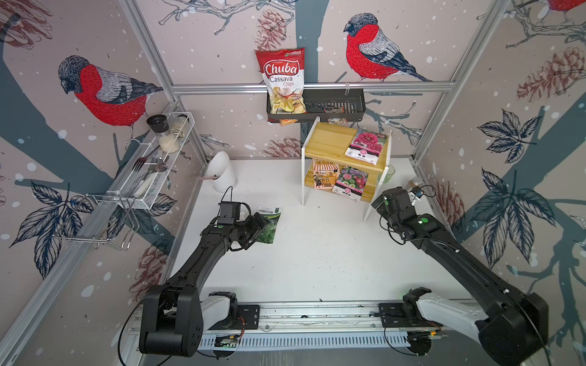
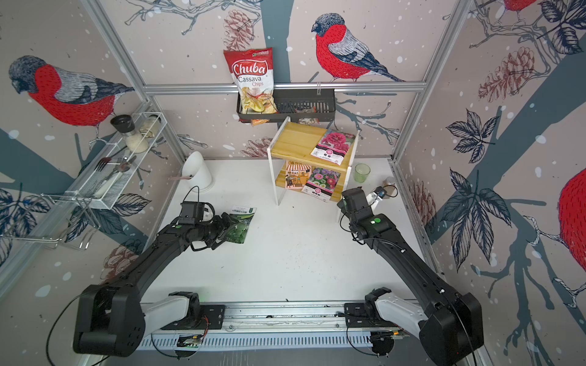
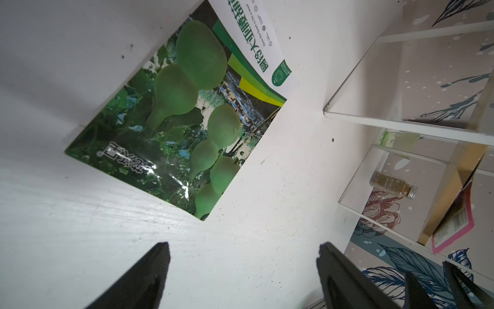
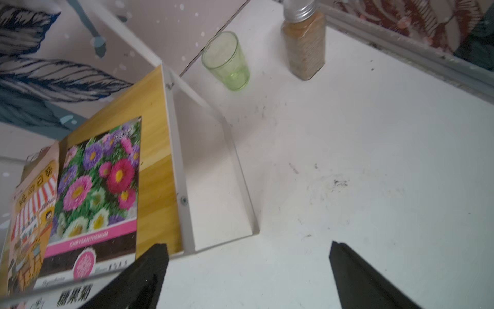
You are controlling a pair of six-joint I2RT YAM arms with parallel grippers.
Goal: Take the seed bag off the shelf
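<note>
A wooden two-tier shelf stands at the back right. A pink-flower seed bag (image 1: 365, 146) lies on its top tier; a chrysanthemum seed bag (image 4: 97, 185) and an orange illustrated bag (image 1: 326, 174) lie on the lower tier. A green gourd seed bag (image 3: 180, 118) lies on the table below my open left gripper. My right gripper is open at the shelf's right front, beside the chrysanthemum bag, with nothing between its fingers.
A white container (image 1: 219, 170) is at the back left. A green glass (image 4: 226, 64) and a spice jar (image 4: 303, 46) stand right of the shelf. A chips bag sits in the wall basket. The front middle of the table is clear.
</note>
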